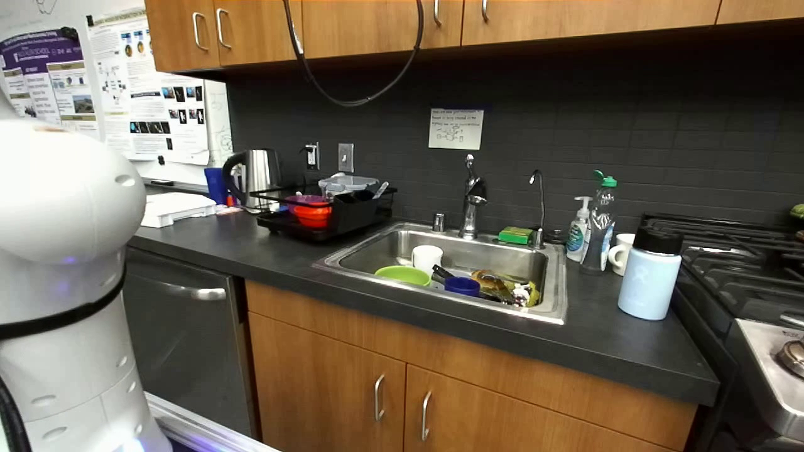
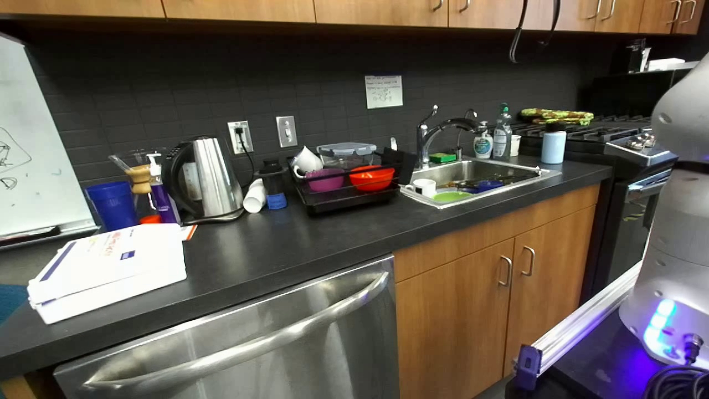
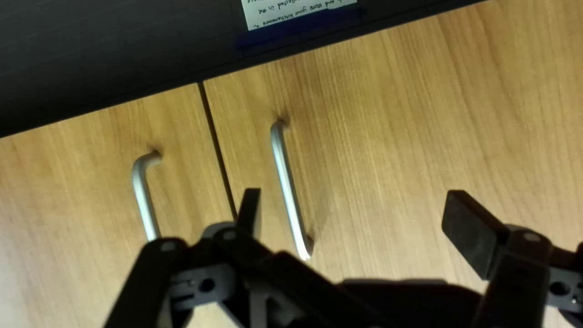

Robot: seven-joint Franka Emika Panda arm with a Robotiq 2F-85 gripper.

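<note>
My gripper stands open in the wrist view, with nothing held. Its dark fingers (image 3: 250,212) are wide apart in front of a wooden cabinet door (image 3: 393,136). A slim metal handle (image 3: 289,188) on that door appears between them, nearer the left finger. On the neighbouring door, a second handle (image 3: 145,197) lies left of the gripper, its lower end hidden behind it. Both doors are shut, a narrow seam between them. Neither exterior view shows the gripper; only the white arm (image 1: 64,203) and a hanging cable appear there.
Below the upper cabinets (image 1: 588,19), the sink (image 1: 558,290) holds dishes. A faucet (image 1: 471,203), a dish rack (image 2: 352,199), a kettle (image 2: 216,176) and a light-blue bottle (image 1: 649,282) stand around it. The counter between rack and white box (image 2: 113,259) holds a kettle, a white cup and a dark bottle.
</note>
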